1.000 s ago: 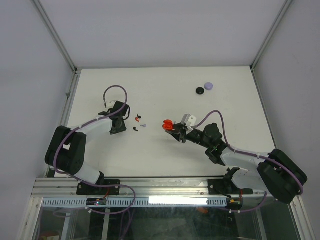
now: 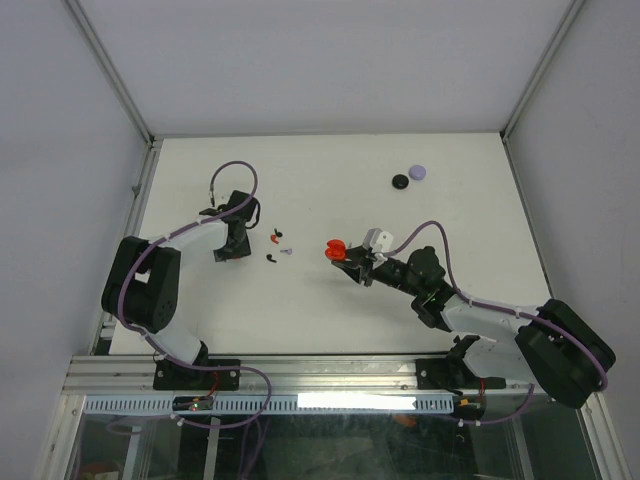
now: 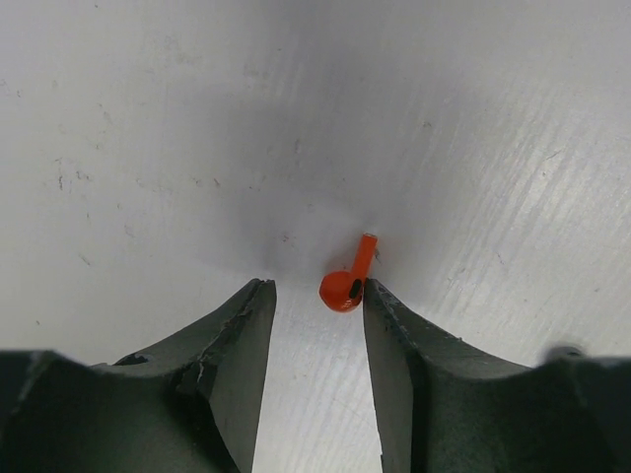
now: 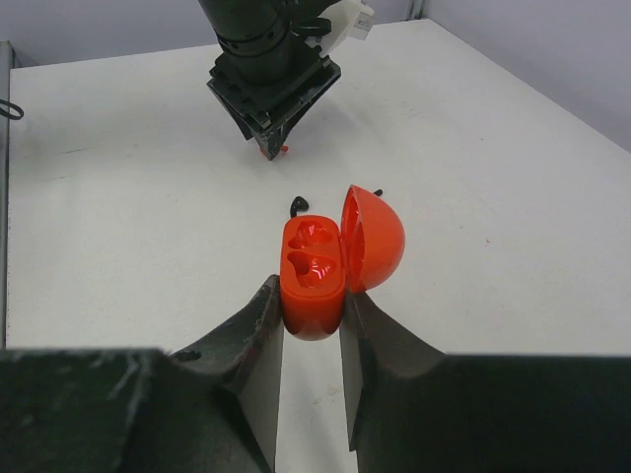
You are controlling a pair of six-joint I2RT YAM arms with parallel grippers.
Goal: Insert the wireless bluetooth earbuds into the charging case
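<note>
An orange earbud [image 3: 340,293] with a short stem lies on the white table in the left wrist view. My left gripper is part open above it, the earbud showing between the fingertips and nearest the right one. Seen from the top, that left gripper [image 2: 233,258] is at the table's left side. My right gripper is shut on the orange charging case [image 4: 314,320], held above the table. The case's lid [image 4: 377,238] is open, and its two hollows look empty.
Near the left gripper lie another orange earbud [image 2: 274,238], two black earbuds, one of them [image 2: 271,258] in front, and a small pale purple one [image 2: 286,251]. A black round case [image 2: 400,181] and a purple case [image 2: 417,172] stand far right. The table centre is clear.
My left gripper has shifted slightly, and a bit of orange now shows at its tip in the top view. The right arm and the case have stayed still.
</note>
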